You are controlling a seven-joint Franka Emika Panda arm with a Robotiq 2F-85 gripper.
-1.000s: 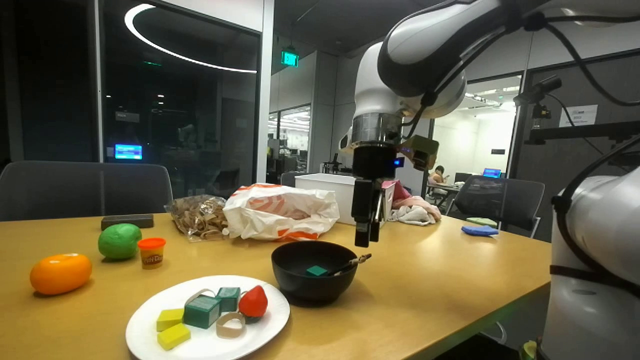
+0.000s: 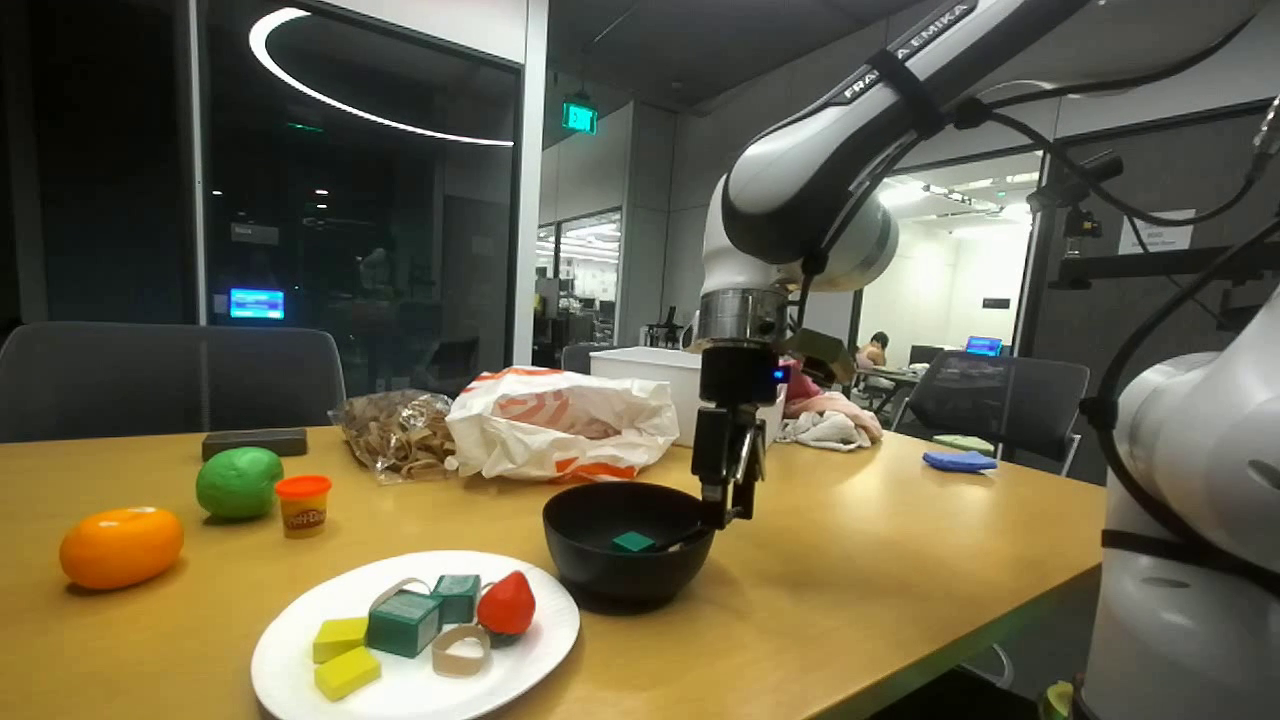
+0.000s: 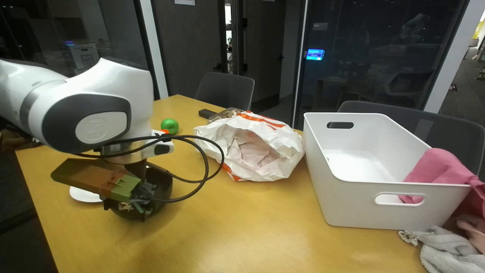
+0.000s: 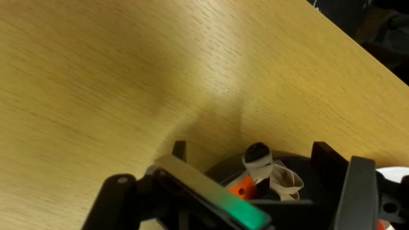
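My gripper (image 2: 727, 518) points down at the right rim of a black bowl (image 2: 618, 582), its fingers open. Inside the bowl lie a flat teal piece (image 2: 633, 542) and a dark handle. In the wrist view, the handle's dark end (image 4: 257, 152) and the beige band (image 4: 260, 167) wrapped on it appear between the spread fingers, not gripped. An orange piece (image 4: 242, 189) with a hole shows beside it. My finger covers only the end of the handle in exterior view 1. In exterior view 2 the arm partly hides the bowl (image 3: 164, 184).
A white plate (image 2: 288, 672) with blocks, bands and a strawberry stands near the bowl. Orange and green fruit and a Play-Doh tub (image 2: 304, 509) sit left. A plastic bag (image 3: 254, 145) and white bin (image 3: 354, 204) stand behind. The table right of the bowl is clear.
My gripper has come down to the bowl's right rim, over the banded handle end that stuck out there. The bowl and plate look unmoved.
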